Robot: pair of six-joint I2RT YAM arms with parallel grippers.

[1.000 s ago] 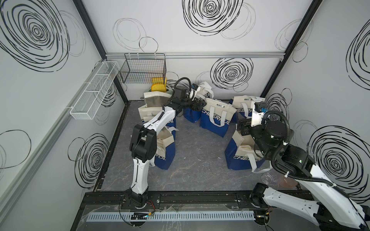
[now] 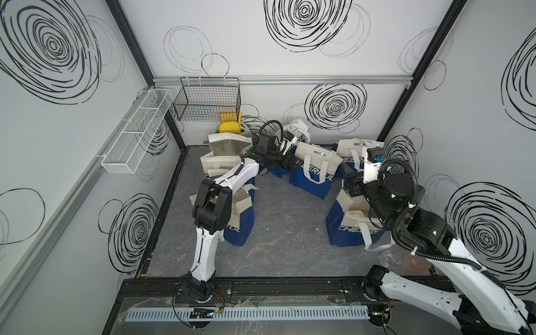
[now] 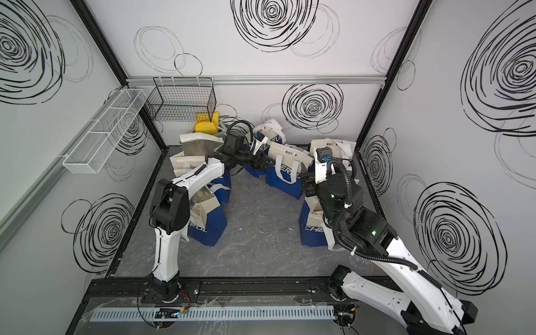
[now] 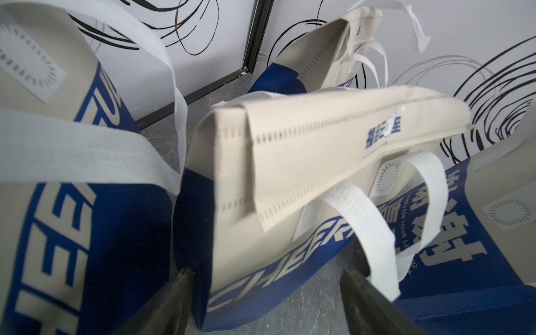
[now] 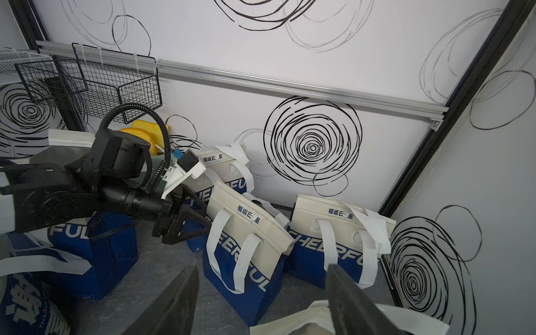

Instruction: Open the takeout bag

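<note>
Several blue and cream takeout bags stand on the grey floor. In the left wrist view a bag (image 4: 329,150) with a folded-over top flap and white handles is straight ahead of my left gripper, whose fingers are spread apart low on either side. In the top left view that bag (image 2: 315,170) stands at the back middle, just right of the left gripper. My right gripper is open, held high over the right side above a bag (image 2: 349,226). Its wrist view shows nothing between the fingers.
Wire baskets (image 2: 206,100) hang on the back and left walls. A yellow object (image 2: 229,125) sits behind the left bags. The front middle of the floor (image 2: 284,245) is clear.
My left arm has shifted slightly right and down toward the middle back bag. The right arm and the bags look essentially unchanged.
</note>
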